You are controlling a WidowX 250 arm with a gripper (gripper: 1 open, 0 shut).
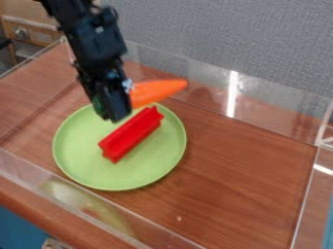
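My dark gripper [109,103] hangs over the back-left part of a green plate [92,156], with an orange carrot [156,90] at its fingertips, pointing right, and a bit of green beside it. How far the fingers are closed is hard to make out. A red bar-shaped object [130,134] lies diagonally on the plate, right below the gripper.
The wooden tabletop [235,190] is clear to the right of the plate. Transparent walls edge the table, with a grey wall [235,39] behind and a wooden drawer with a knob at the upper left, partly hidden by the arm.
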